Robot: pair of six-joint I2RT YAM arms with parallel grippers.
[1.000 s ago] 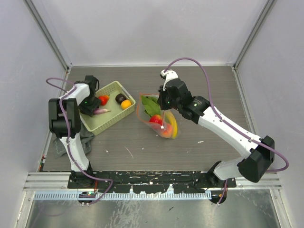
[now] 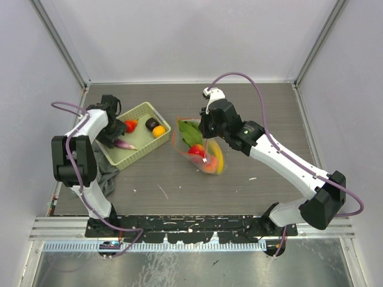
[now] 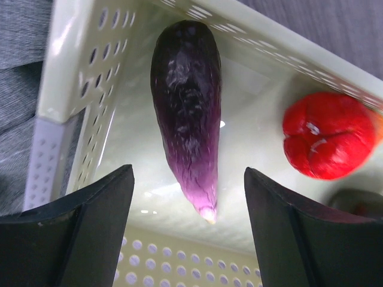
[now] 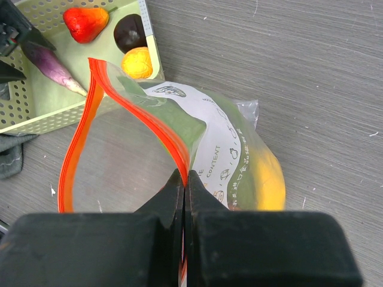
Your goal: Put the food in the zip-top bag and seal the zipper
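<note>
A clear zip top bag (image 2: 197, 149) with an orange zipper rim (image 4: 152, 122) sits right of centre, holding green leaves (image 2: 190, 134), a red item (image 2: 196, 151) and a yellow item (image 2: 216, 156). My right gripper is shut on the bag's rim, and its mouth gapes toward the left. Over the pale green basket (image 2: 147, 146), my left gripper stands open above a purple eggplant (image 3: 190, 107), apart from it. The eggplant's pale tip lies between the fingers as seen in the left wrist view. Beside it rests a red pepper (image 3: 329, 136).
A dark round item (image 2: 152, 124) and an orange fruit (image 2: 158, 131) lie at the basket's right end. Grey cloth (image 2: 105, 173) is bunched against the basket's left side. Bare table (image 2: 152, 191) stretches in front of basket and bag.
My left gripper has shifted slightly left over the basket, uncovering more of the eggplant. The right arm and bag have stayed still.
</note>
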